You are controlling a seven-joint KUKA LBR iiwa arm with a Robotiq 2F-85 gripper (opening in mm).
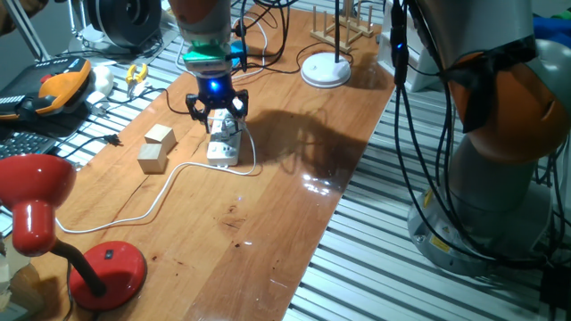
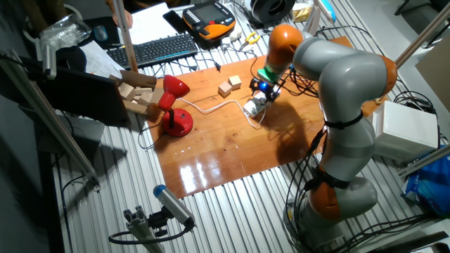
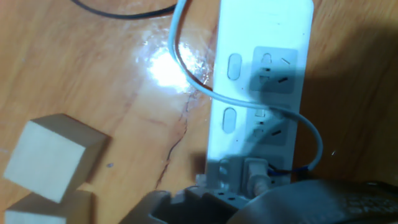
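Observation:
A white power strip (image 3: 261,25) lies on the wooden table, its outlets facing up. At its near end in the wrist view, a white plug (image 3: 256,176) stands at an outlet; how deep it sits cannot be told. From it a white cable (image 3: 239,101) loops over the strip. Directly above the strip, my gripper (image 1: 223,127) points down with its fingers spread to either side, open around the plug's end of the strip. Only blurred dark finger parts show along the wrist view's bottom edge, partly covering that end.
Two wooden blocks (image 1: 153,159) lie left of the strip in exterior view 1. A red lamp (image 1: 109,275) stands near the front, and a white round base (image 1: 326,71) stands behind. The white cable crosses the table toward the red lamp; the front right tabletop is clear.

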